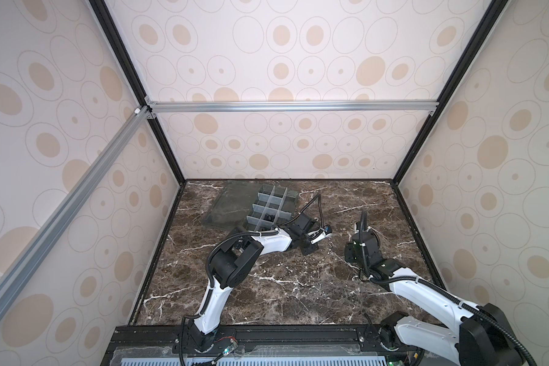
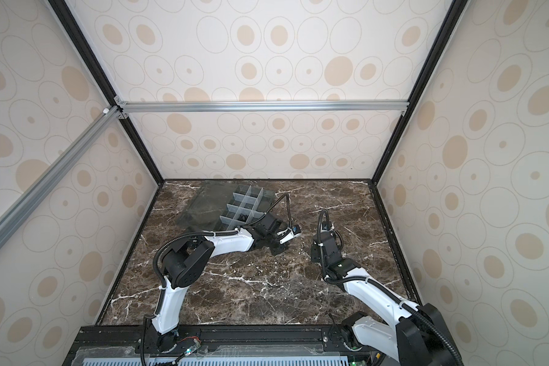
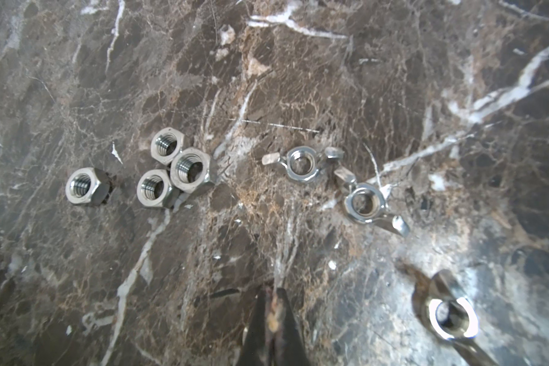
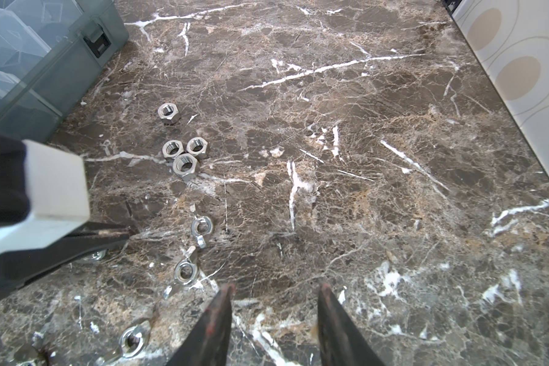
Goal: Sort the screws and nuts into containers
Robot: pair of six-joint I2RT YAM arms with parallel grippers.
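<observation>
Several steel hex nuts (image 3: 192, 169) lie on the brown marble table in the left wrist view, most of them clustered and one apart to the left. To their right are wing nuts, one flat (image 3: 302, 163), another beside it (image 3: 364, 203), and a third (image 3: 451, 314) at lower right. My left gripper is shut just below these pieces, with no fastener seen between its tips. In the right wrist view my right gripper stands open over bare table, its fingers apart and empty. The left gripper's dark finger (image 4: 85, 247) partly hides a metal piece.
A divided grey container (image 1: 271, 207) stands open at the back left, dark pieces in one compartment. In the right wrist view, its side wall (image 4: 73, 79) shows at upper left. Another steel wing nut lies at lower left. Table to the right is clear.
</observation>
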